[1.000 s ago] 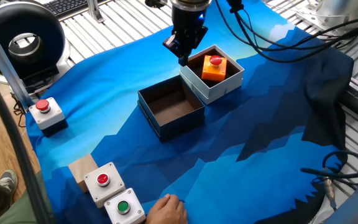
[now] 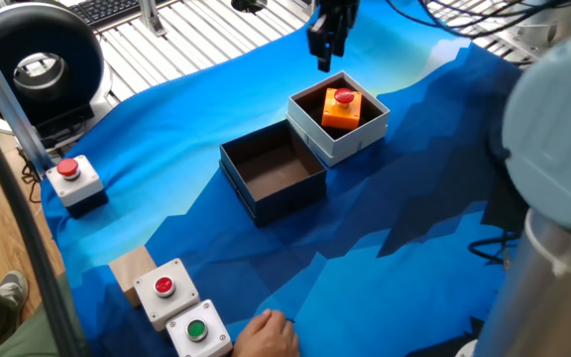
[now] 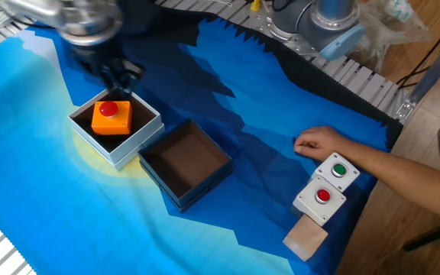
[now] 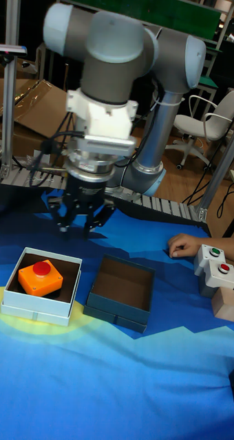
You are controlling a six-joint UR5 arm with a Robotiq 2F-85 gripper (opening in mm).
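An orange push-button box with a red button (image 2: pixel 342 109) sits inside the light grey-white box (image 2: pixel 337 152). Right against that box stands an empty dark box (image 2: pixel 284 194) with a brown inside. My black gripper (image 4: pixel 77 227) hangs in the air above and behind the two boxes, fingers pointing down. In exterior view 3 its fingers stand apart and open, with nothing seen between them. The same gripper (image 2: pixel 325 61) shows only in part at the top of exterior view 1, and it is blurred in exterior view 2.
A white box with a red button (image 2: pixel 165 287), one with a green button (image 2: pixel 197 328) and a wooden block (image 2: pixel 133 272) stand together at the table edge. A person's hand (image 2: pixel 267 335) rests beside them. Another red-button box (image 2: pixel 72 179) lies far left. The two open boxes stand on the middle of the cloth.
The boxes and buttons have not moved.
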